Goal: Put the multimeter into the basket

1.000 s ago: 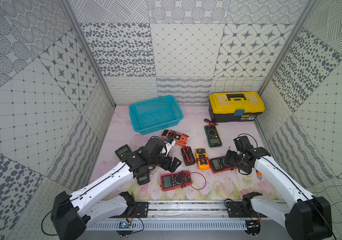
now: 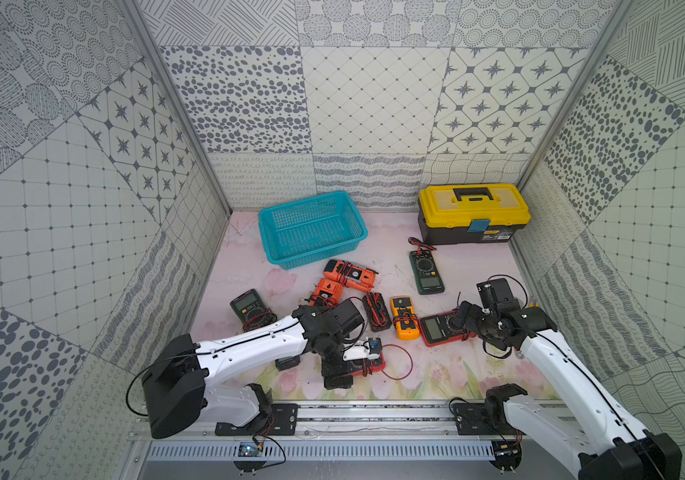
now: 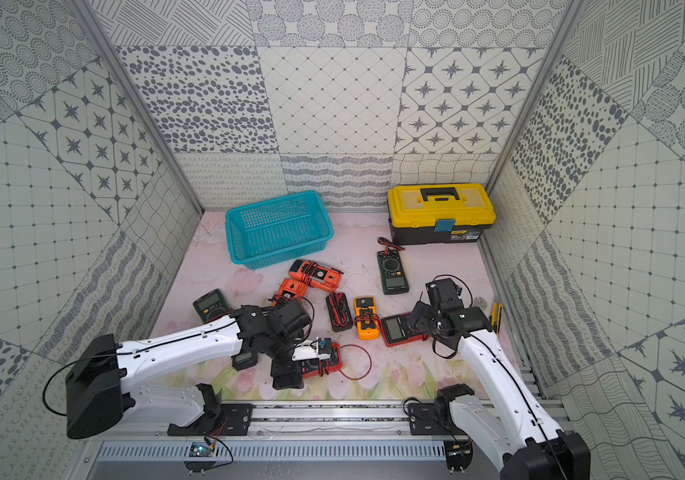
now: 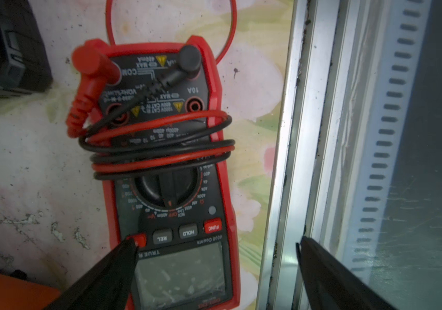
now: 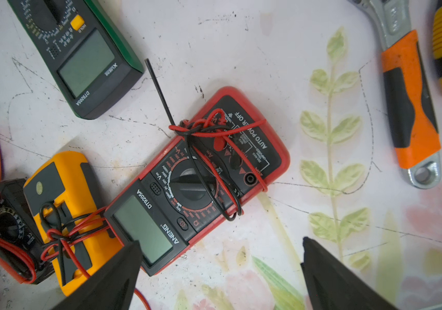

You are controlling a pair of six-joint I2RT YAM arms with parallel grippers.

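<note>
Under my left gripper lies a red-framed multimeter with red and black leads wound round its middle. In the left wrist view its screen end reaches in between the fingers, which stand open and apart from each other. My right gripper is also open, above a second red multimeter with tangled leads, and grips nothing. The teal basket stands empty at the back left. Further multimeters lie about: a yellow one, a dark green one and orange ones.
A yellow-lidded toolbox fills the back right corner. An orange-handled wrench lies at the right. Close to the left multimeter runs the metal rail. Bare table shows between basket and toolbox.
The left gripper has moved toward the table's front, from behind the red multimeter to over it. My right arm has shifted only slightly. The multimeters and basket stay where they were.
</note>
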